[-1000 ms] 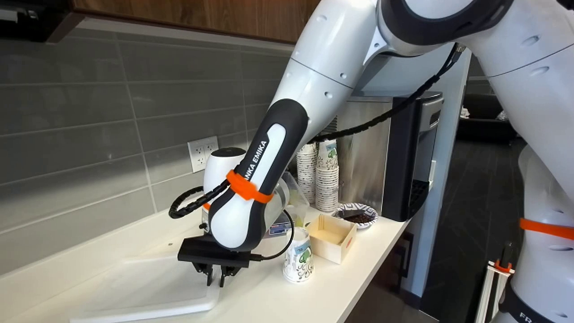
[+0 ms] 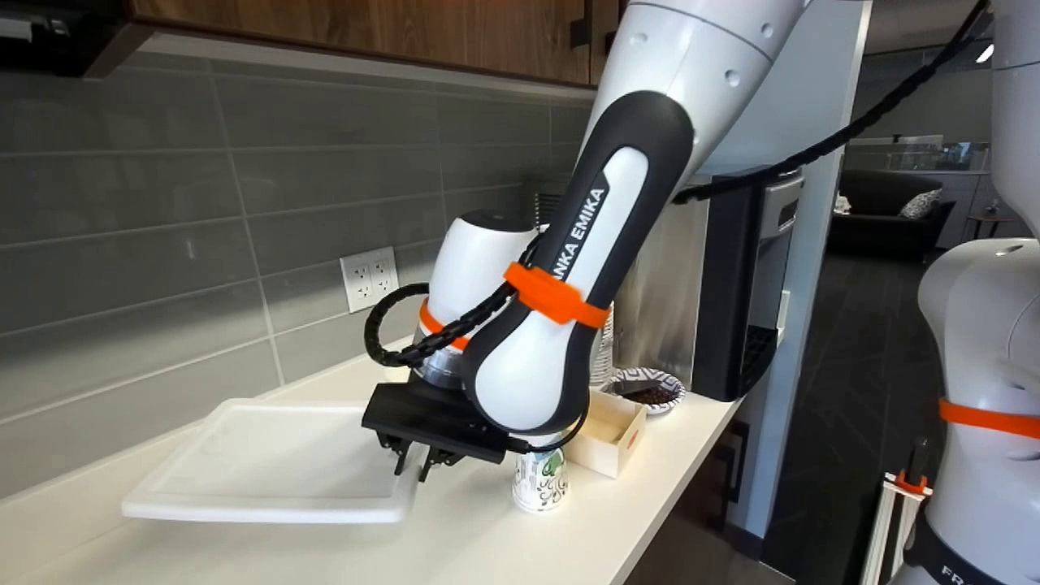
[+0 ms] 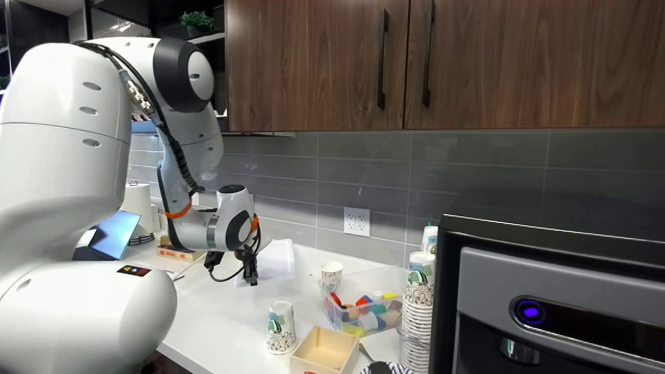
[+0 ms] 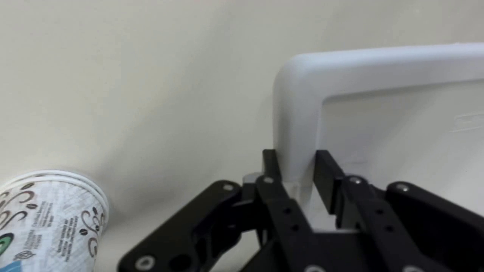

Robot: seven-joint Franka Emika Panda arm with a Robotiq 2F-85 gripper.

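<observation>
A flat white lid or tray with a raised rim hangs tilted above the counter in the first exterior view. My gripper is shut on its edge near one corner, one finger on each side of the rim, as the wrist view shows. In the second exterior view the white lid shows behind the gripper, partly hidden by it.
An upside-down patterned paper cup stands on the counter close to the gripper. Beyond it are a wooden box, a bowl, a clear bin of coloured items and stacked cups. The tiled wall runs behind.
The lid has risen off the counter with my gripper, moving up and toward the right in the first exterior view. The paper cup and wooden box have stayed where they were.
</observation>
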